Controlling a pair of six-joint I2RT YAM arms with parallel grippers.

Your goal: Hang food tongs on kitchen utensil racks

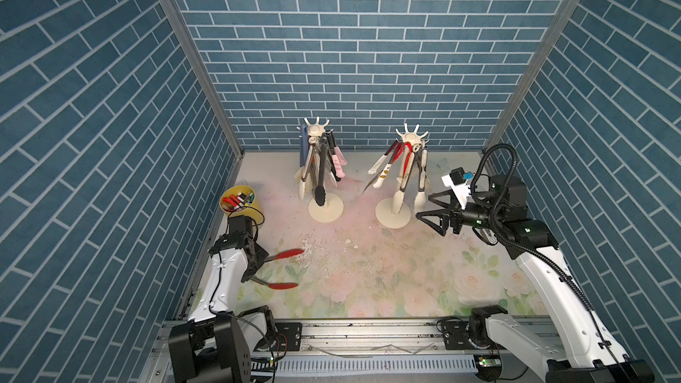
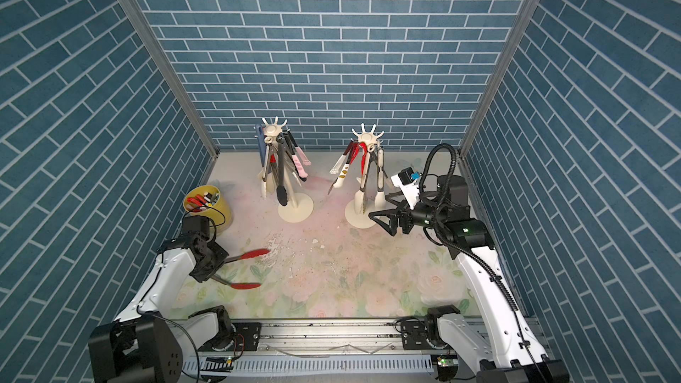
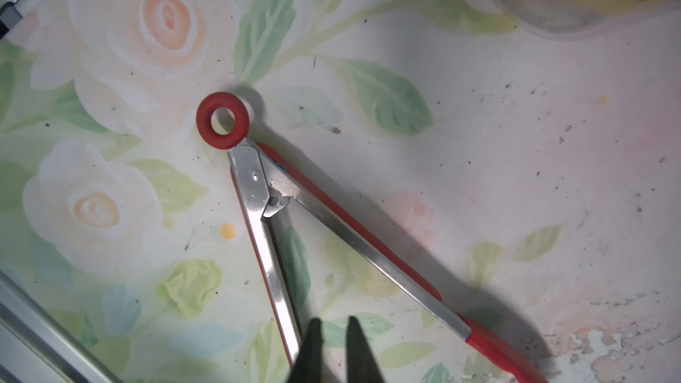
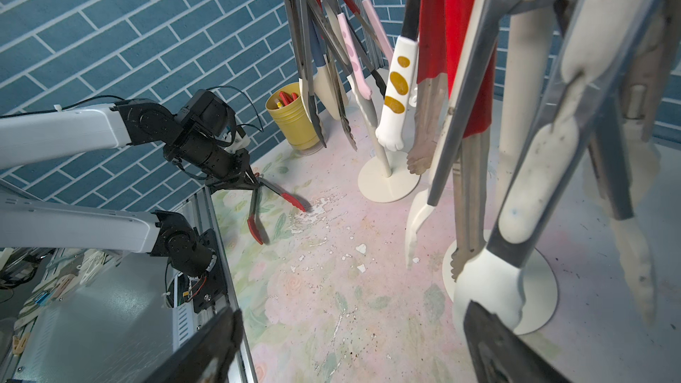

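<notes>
Red-tipped metal tongs lie spread in a V on the left of the table, their hinge end hidden under my left arm in the top views. The left wrist view shows their red ring and silver hinge clearly. My left gripper is over the tongs, a narrow gap between its fingers and nothing held. Two cream racks stand at the back: the left rack and the right rack, each hung with several tongs. Beside the right rack, my right gripper is open and empty.
A yellow bucket with red-handled items stands behind my left arm. White-tipped tongs hang close in front of my right gripper. The middle and front right of the table are clear, apart from worn patches and small flakes.
</notes>
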